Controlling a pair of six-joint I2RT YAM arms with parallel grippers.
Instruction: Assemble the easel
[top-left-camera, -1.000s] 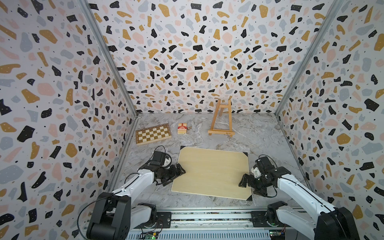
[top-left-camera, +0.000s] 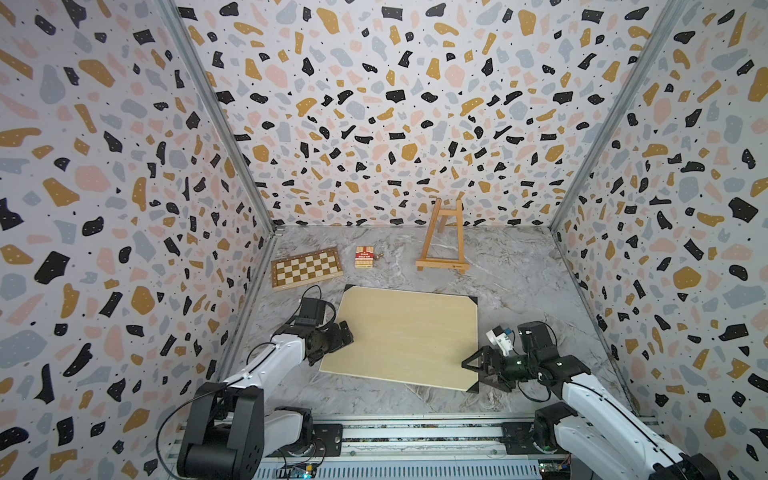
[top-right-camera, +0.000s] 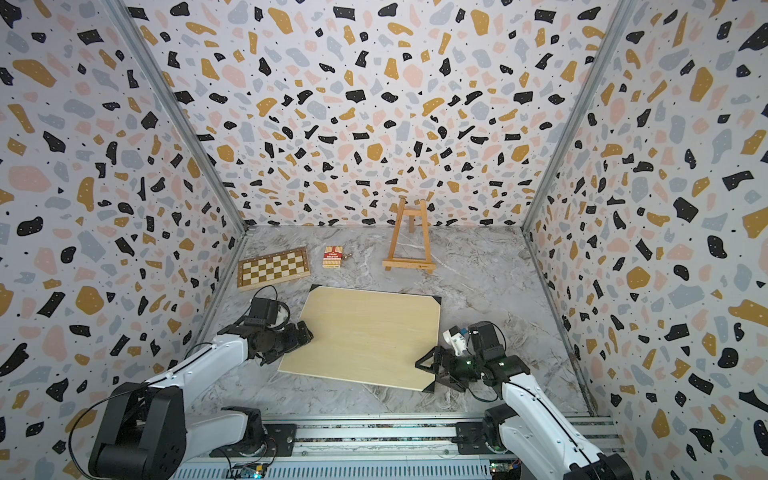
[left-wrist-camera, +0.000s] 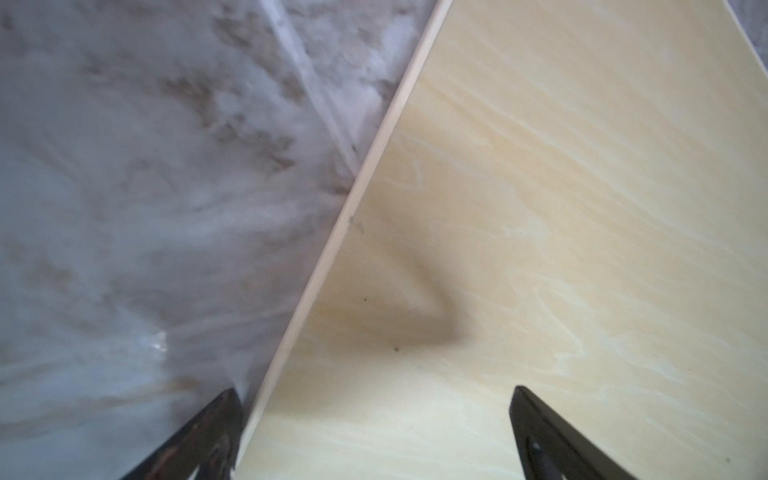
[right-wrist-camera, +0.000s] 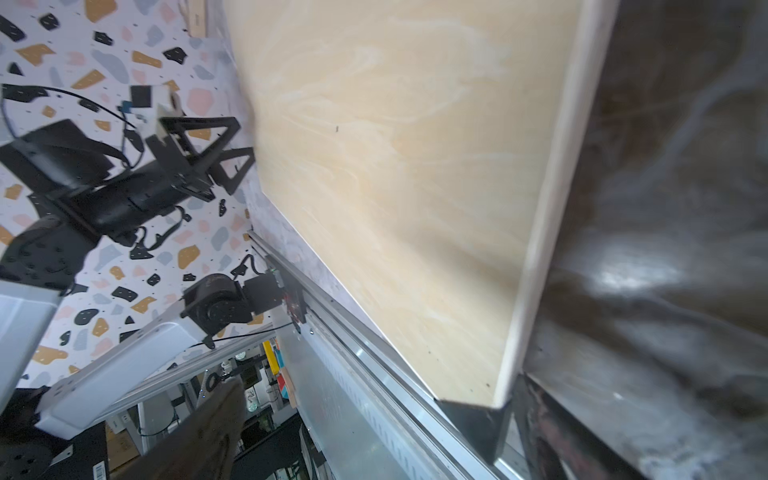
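Note:
A flat pale wooden board (top-left-camera: 408, 336) with black corner pieces lies on the marble surface at the front centre. My left gripper is part open just over its left edge, with the rim running between the fingertips. My right gripper is open at the board's right edge, near the front corner, where one fingertip is beside the black corner piece. The small wooden easel (top-left-camera: 429, 232) stands upright at the back, right of centre.
A checkered board (top-left-camera: 306, 267) lies at the back left, with a small red-and-tan box (top-right-camera: 333, 257) beside it. Marble is clear at the back right. Metal rails (top-left-camera: 416, 429) run along the front edge, and patterned walls enclose three sides.
The board has shifted left and slightly toward the back. Both arms have moved left with it, the right gripper farther than before.

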